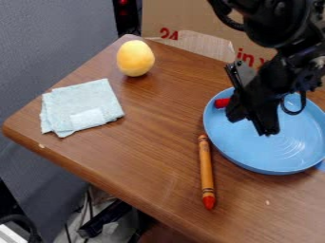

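My black gripper (254, 102) hangs over the blue plate (271, 143) at the right of the table, coming down from the top right. A small red object (222, 102) shows just left of the gripper on the plate's left side, partly hidden by it; whether the fingers touch or hold it is unclear. An orange crayon (207, 176) with red tip lies on the table beside the plate's left edge.
A yellow ball-like object (135, 58) sits at the back left of the wooden table (127, 161). A folded pale cloth (80, 106) lies at the left. A cardboard box (210, 19) stands behind. The table's middle is clear.
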